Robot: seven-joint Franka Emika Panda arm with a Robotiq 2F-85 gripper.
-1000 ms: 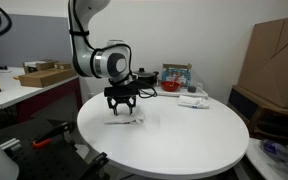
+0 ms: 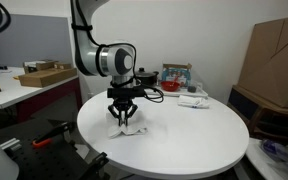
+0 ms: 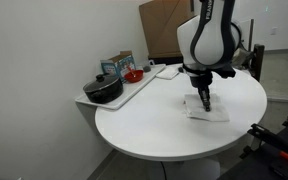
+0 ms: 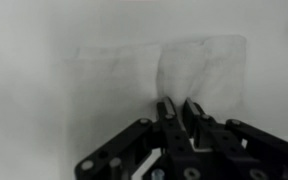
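Note:
A pale, thin cloth (image 4: 199,65) lies on the white round table (image 2: 184,140), low against the surface. Its far edge and a fold running down to the fingertips show in the wrist view. My gripper points down at the cloth, its two fingers close together and nearly shut on the gathered fold. In exterior view 2 the cloth (image 3: 214,114) spreads out beneath the gripper (image 3: 206,106), close to the table. The exact pinch between the pads is dark and blurred.
Farther back stand a black pot (image 3: 104,88) on a white tray, a red bowl (image 3: 134,76) and a box (image 3: 131,62). Another white cloth (image 2: 193,101) lies toward the back of the table. The table's right side is clear.
The gripper has shifted toward the front, dragging the cloth along. The cloth's shape has changed under it, from a flatter strip to a peaked fold with a corner spread toward the front right.

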